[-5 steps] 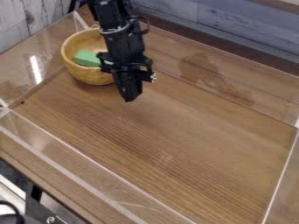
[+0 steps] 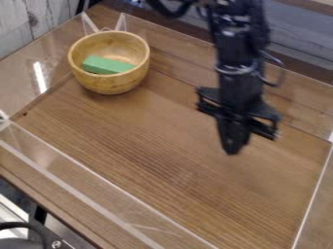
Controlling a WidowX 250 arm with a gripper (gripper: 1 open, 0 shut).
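My gripper (image 2: 221, 144) hangs over the right half of the wooden table (image 2: 156, 175), shut, with nothing showing between its fingers. Its black arm reaches down from the top of the view. At the upper left stands a yellow bowl (image 2: 131, 78) with a green block (image 2: 103, 65) inside, well apart from the gripper.
The middle and front of the table are clear. The table's raised edges run along the left and the back.
My gripper has moved right and somewhat down, away from the bowl. The bowl and the green block look unchanged.
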